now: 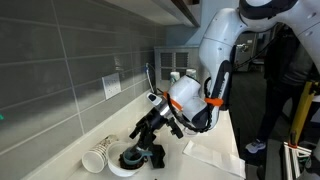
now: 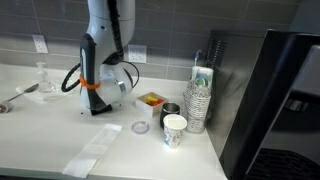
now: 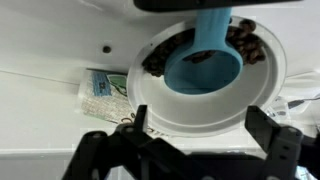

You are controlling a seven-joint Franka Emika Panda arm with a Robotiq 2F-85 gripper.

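In the wrist view a white bowl (image 3: pixel 150 100) holds brown bits that look like beans (image 3: pixel 250 45). A blue scoop (image 3: pixel 205 72) lies in it, its handle pointing to the top of that view. My gripper stands open, its two dark fingers apart over the bowl's near side, with nothing seen between them. From exterior view 1 the bowl (image 1: pixel 123 168) sits on the counter below the gripper, which partly hides it and the scoop. The arm hides the bowl in exterior view 2.
A patterned stack (image 2: pixel 196 104), a white cup (image 2: pixel 174 131), a dark cup (image 2: pixel 170 113) and a box with colourful contents (image 2: pixel 152 99) stand close by. A white cloth (image 2: pixel 92 150) lies flat on the counter. Behind runs a tiled wall (image 1: pixel 80 70).
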